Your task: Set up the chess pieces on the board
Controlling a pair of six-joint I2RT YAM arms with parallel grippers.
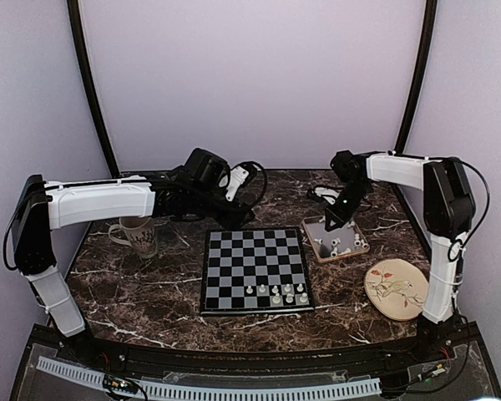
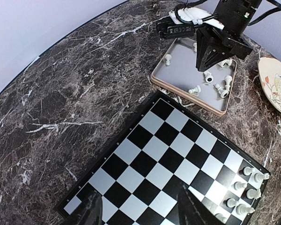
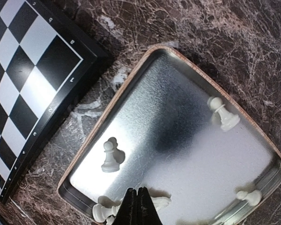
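In the right wrist view my right gripper is shut over the tray (image 3: 103, 117), its fingertips together and no piece between them. A white pawn (image 3: 111, 158) lies to the left of the fingers, another pawn (image 3: 222, 114) lies by the far rim, and a small piece (image 3: 249, 197) rests near the right corner. Longer white pieces (image 3: 160, 202) lie partly hidden behind the fingertips. On the chessboard (image 2: 154, 152), several white pieces (image 2: 246, 208) stand at the near right corner. My left gripper hangs above the board, open and empty.
A round plate (image 1: 397, 289) with a bird picture lies right of the board, in front of the tray. A mug (image 1: 139, 236) stands on the left, below the left arm. Most board squares are bare.
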